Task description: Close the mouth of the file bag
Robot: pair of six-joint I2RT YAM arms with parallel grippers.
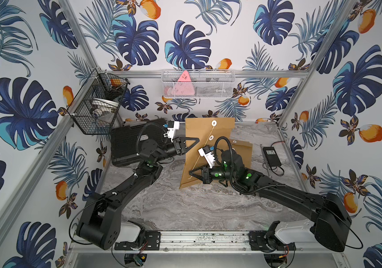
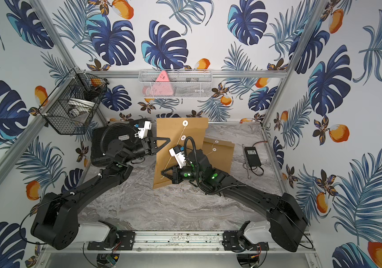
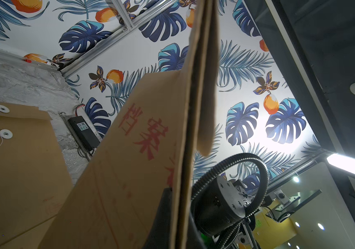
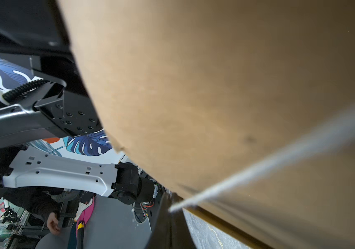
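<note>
A kraft file bag (image 1: 221, 129) stands upright with two white buttons (image 2: 185, 123) and a white string running down from them. My left gripper (image 1: 196, 143) is shut at the bag's upper left edge; in the left wrist view the bag's layered edge stands before it, with red characters on the face. Lower on the bag, my right gripper (image 1: 192, 172) is shut on the string (image 4: 235, 178), which stretches taut from its fingertips across the kraft face in the right wrist view.
A second kraft bag (image 2: 220, 158) lies behind at right. A black device with cables (image 1: 271, 157) is on the right, a black case (image 1: 123, 145) at back left. Baskets hang on the back and left rails. The front of the marble table is clear.
</note>
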